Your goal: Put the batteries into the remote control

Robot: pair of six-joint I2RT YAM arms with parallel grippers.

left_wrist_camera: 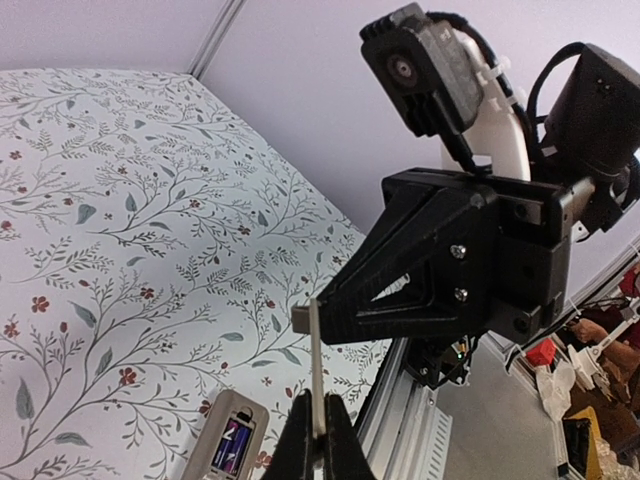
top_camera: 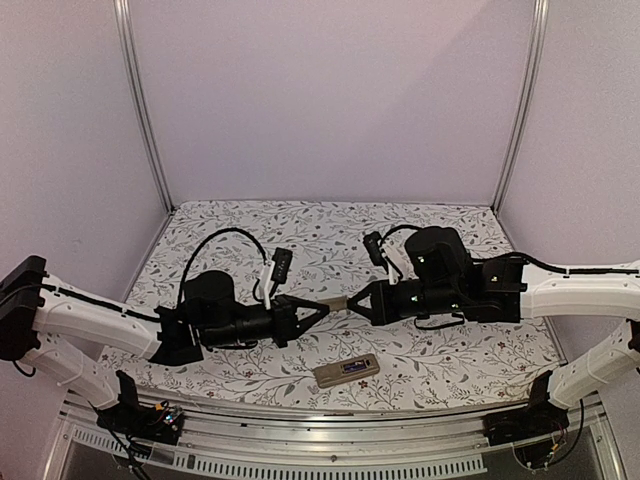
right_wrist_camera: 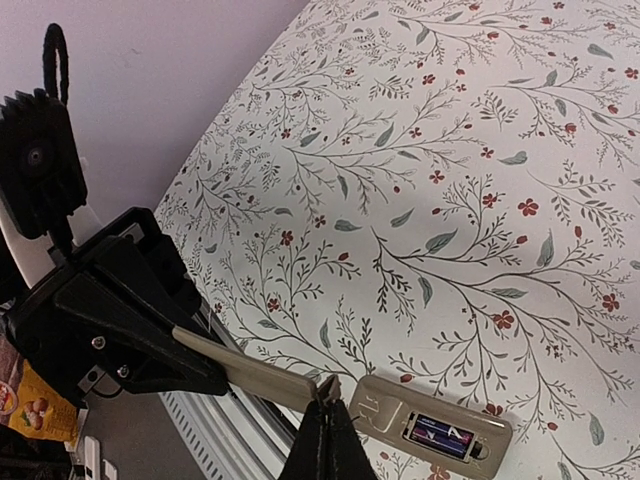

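Observation:
The tan remote control (top_camera: 346,370) lies on the patterned cloth near the front, its compartment exposed with batteries (right_wrist_camera: 441,435) inside, dark purple. Above and behind it, the thin tan battery cover (top_camera: 338,303) hangs between my two grippers. My left gripper (top_camera: 327,307) is shut on one end of it, and my right gripper (top_camera: 351,304) is shut empty at the other. Edge-on, the cover (left_wrist_camera: 317,370) shows as a narrow strip in the left wrist view. From the right wrist, its broad face (right_wrist_camera: 255,372) is visible, reaching across to the left gripper's fingers.
Bare patterned cloth (top_camera: 300,225) spreads behind the arms and around the remote. The table's front metal rail (top_camera: 330,435) runs close in front of the remote. Both grippers face each other tightly, with only the cover's length separating them.

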